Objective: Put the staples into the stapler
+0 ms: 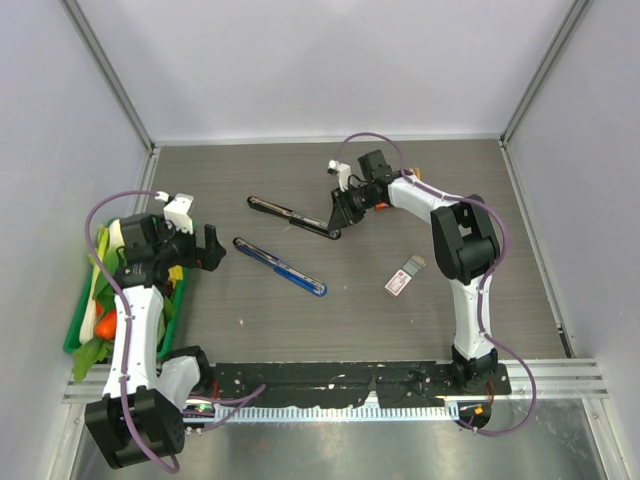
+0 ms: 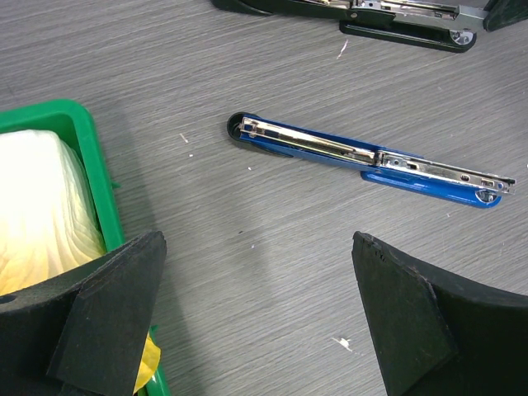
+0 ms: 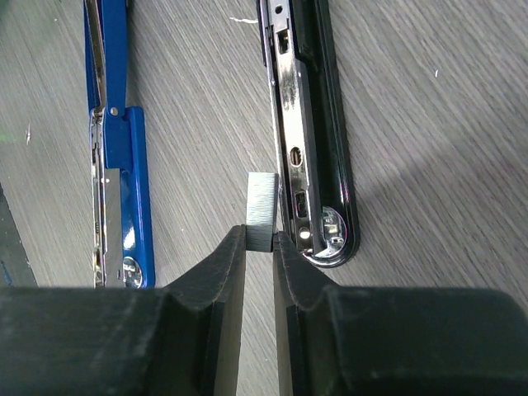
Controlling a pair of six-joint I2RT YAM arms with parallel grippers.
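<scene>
A black stapler (image 1: 285, 214) lies opened out flat at the centre of the table, its metal channel (image 3: 289, 107) showing. My right gripper is shut on a silver strip of staples (image 3: 261, 198), held just beside the channel's end in the right wrist view. A blue stapler (image 2: 322, 147) lies opened out nearer the front, also in the top view (image 1: 280, 267). My left gripper stands open at the left, above the edge of the green basket, with nothing between its fingers.
A green basket (image 1: 170, 325) of vegetables sits at the left. A small box (image 1: 398, 280) lies at the right front, and an orange item (image 1: 415, 172) is partly hidden behind the right arm. The front middle of the table is clear.
</scene>
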